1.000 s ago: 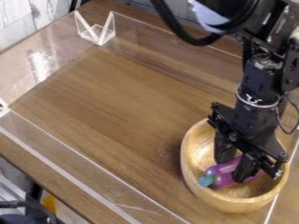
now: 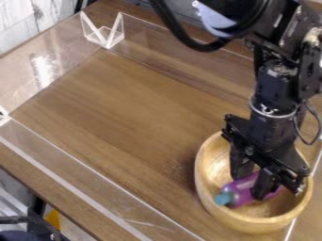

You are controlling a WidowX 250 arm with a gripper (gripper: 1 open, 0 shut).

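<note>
The black gripper [image 2: 262,169] reaches down into a round wooden bowl [image 2: 214,202] at the lower right. Its fingers sit around a purple object with a teal end [image 2: 239,194] lying in the bowl. The gripper hides part of that object, and I cannot tell whether the fingers press on it.
The wooden tabletop [image 2: 120,122] is mostly clear to the left of the bowl. A clear V-shaped plastic piece [image 2: 104,30] stands at the back left. Dark cables show at the lower left edge and hang from the arm at the top.
The gripper has shifted very slightly within the bowl; little else has changed.
</note>
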